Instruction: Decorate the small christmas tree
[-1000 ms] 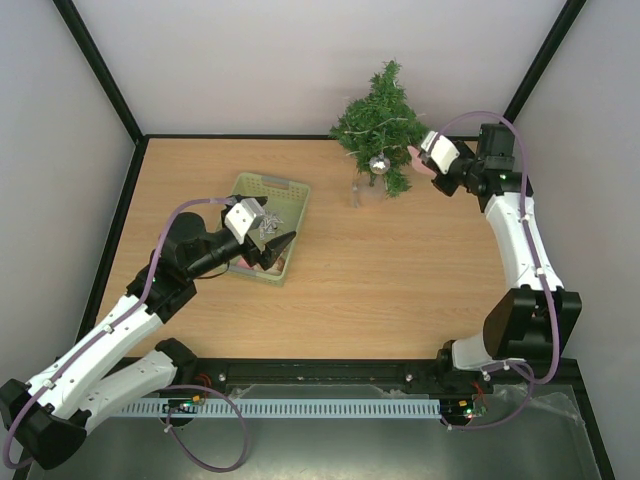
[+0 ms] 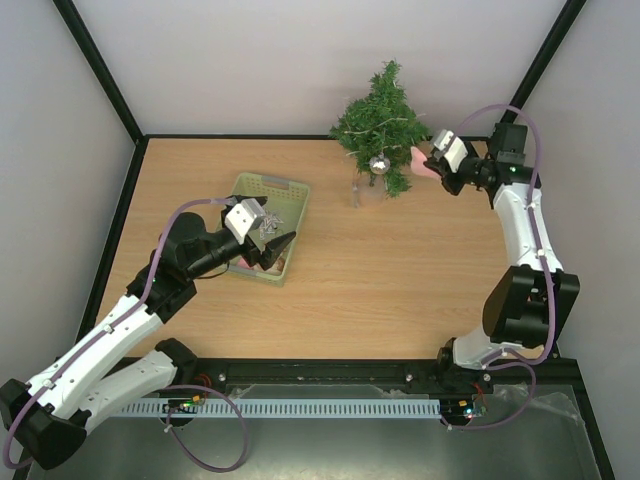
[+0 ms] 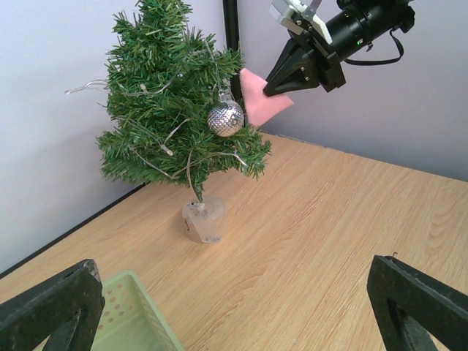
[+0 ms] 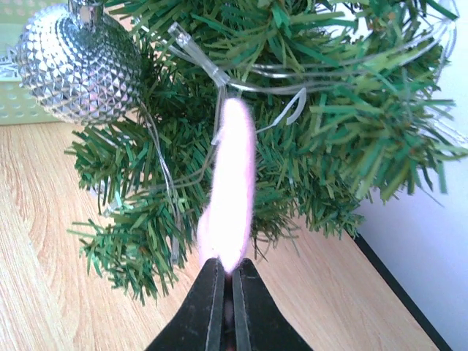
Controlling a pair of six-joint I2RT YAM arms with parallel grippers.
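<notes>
The small tree (image 2: pixel 385 120) stands at the back in a clear base (image 3: pixel 203 219), with wire lights and a silver bauble (image 3: pixel 225 117) hung on it. A pink felt piece is held at the tree's right side by my right gripper, shut on it; in the right wrist view it appears edge-on among the branches, below the light wire. Whether it is attached to a branch I cannot tell. My left gripper (image 2: pixel 280 245) is open over the green basket (image 2: pixel 295 220), nothing between its fingers.
The basket holds several small items, among them silver ones (image 2: pixel 268 225). The middle and front right of the wooden table (image 2: pixel 400 290) are clear. Walls bound the back and sides.
My right gripper has shifted slightly rightward with the pink piece since about a second ago. The left arm is still.
</notes>
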